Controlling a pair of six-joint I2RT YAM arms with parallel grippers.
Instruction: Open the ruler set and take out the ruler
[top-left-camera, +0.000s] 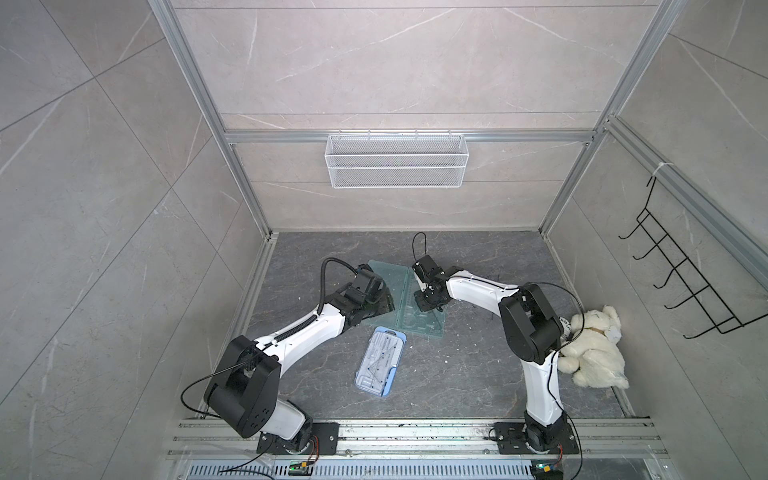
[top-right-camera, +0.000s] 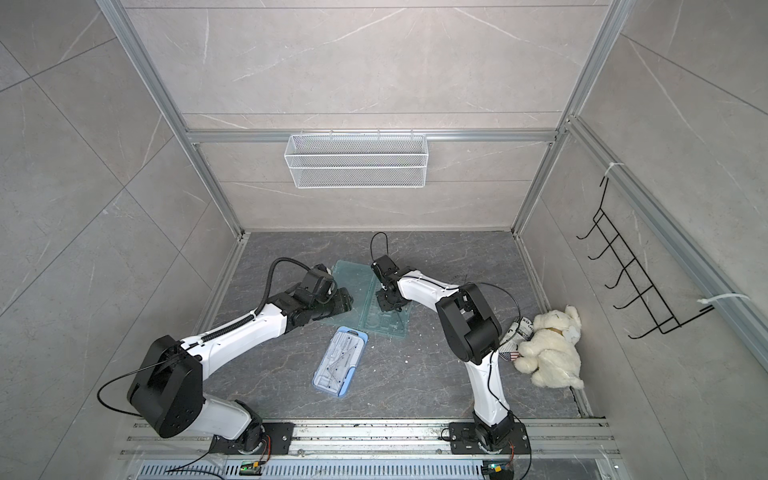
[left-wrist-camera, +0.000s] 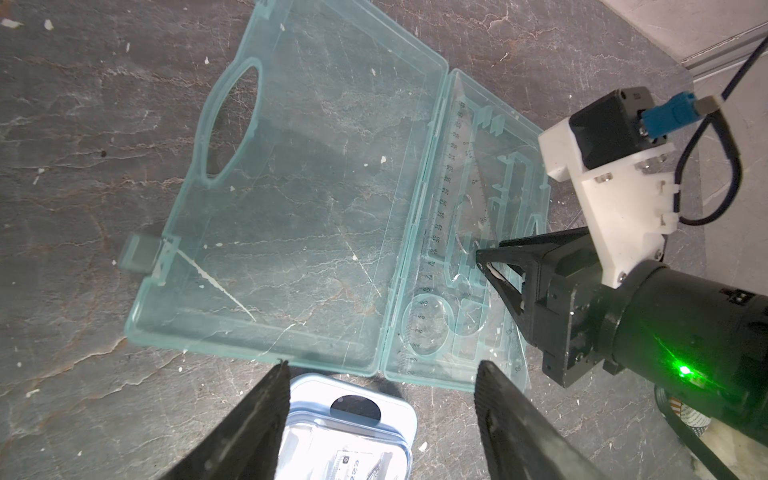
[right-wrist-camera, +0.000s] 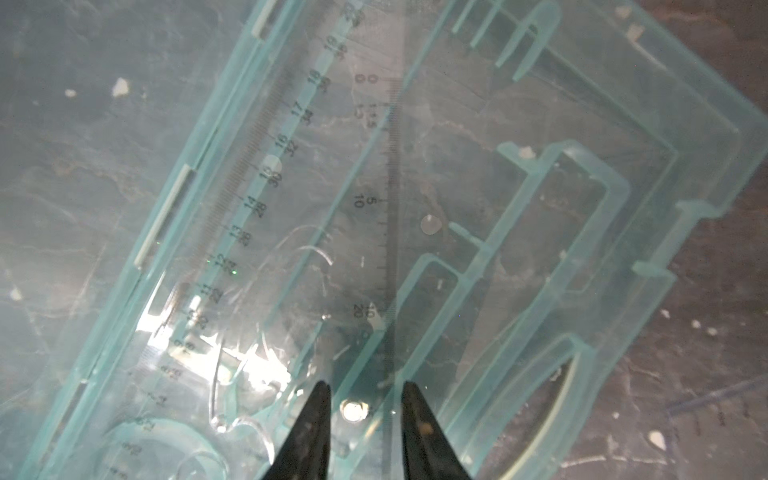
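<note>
The teal ruler set case (left-wrist-camera: 288, 160) lies open flat, its right half holding a clear straight ruler (left-wrist-camera: 444, 184) and another clear scaled piece in moulded slots. My right gripper is shut down in that half, on what looks like the edge of a clear piece (right-wrist-camera: 392, 272); the transparency makes the exact piece hard to tell. My left gripper stands part open above the case's near edge, nothing visible between its fingers.
A blue-lidded case (top-left-camera: 376, 360) lies just in front of the open case. A white plush toy (top-left-camera: 596, 352) sits at the right wall; floor space is clear at the back and left.
</note>
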